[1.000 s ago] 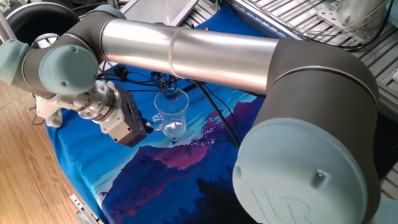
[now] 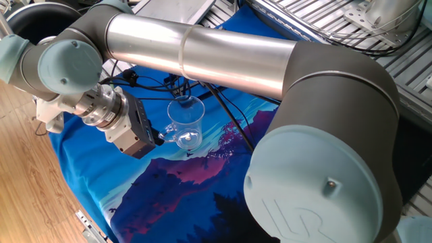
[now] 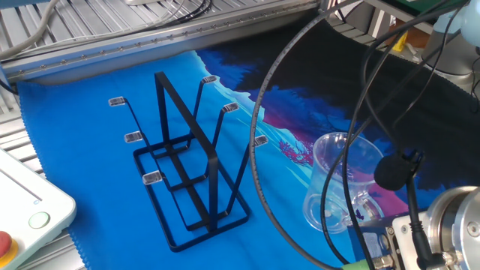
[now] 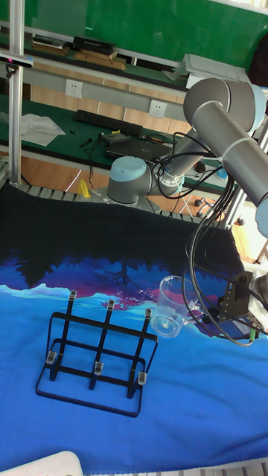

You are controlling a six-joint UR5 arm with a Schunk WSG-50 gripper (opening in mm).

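A clear glass mug is on or just above the printed cloth, mouth upward, its handle toward my gripper. The short dark fingertips reach the handle from the side in exterior view 1. Whether they are closed around it or only beside it does not show. In exterior view 2 the mug is seen through cables, and the fingers are hidden. A black wire rack with clear-tipped prongs stands empty on the cloth. In exterior view 3 the mug is right of the rack, with almost no gap between.
The blue cloth is otherwise bare in front of and beside the rack. Loose cables hang from the arm across the mug. A white control box with a red button lies at the left edge in exterior view 2.
The arm's large near joint and its upper link have shifted slightly left in exterior view 1. The mug and the gripper beside it look almost unmoved.
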